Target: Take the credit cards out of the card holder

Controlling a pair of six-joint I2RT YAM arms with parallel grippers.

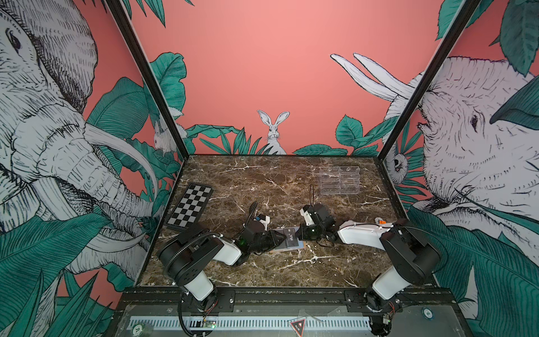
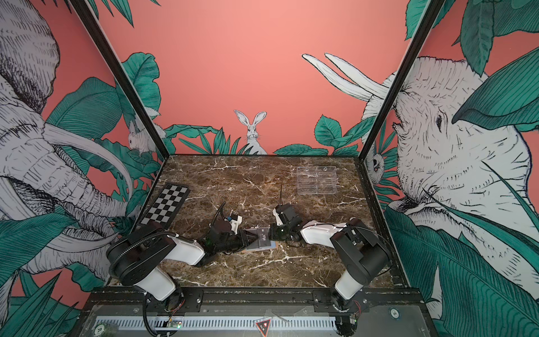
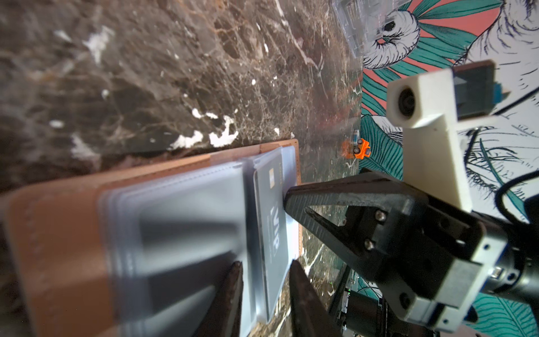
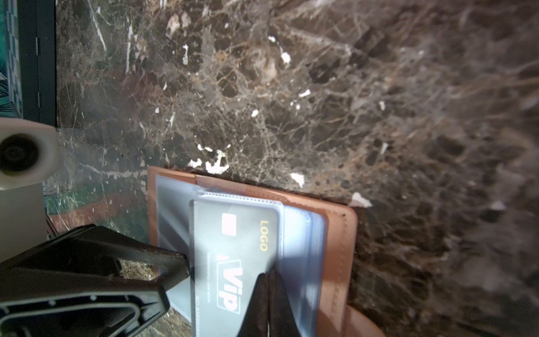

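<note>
Open on the table lies a brown card holder (image 3: 61, 252) with clear plastic sleeves (image 3: 179, 224). A grey card (image 4: 224, 247) marked "Vip" and "LOGO" is in a sleeve near its middle. My left gripper hangs over the holder, fingers apart, its fingertips to either side of the card's edge in the left wrist view; whether they touch it I cannot tell. Over the right side of the card, my right gripper is shut, with nothing showing between its fingers. Both grippers partly cover the holder in the top views.
A clear divided tray (image 1: 339, 180) stands at the back right, and a checkered board (image 1: 191, 206) lies at the left. A small orange item (image 1: 381, 221) sits near the right edge. The middle of the table behind the arms is clear.
</note>
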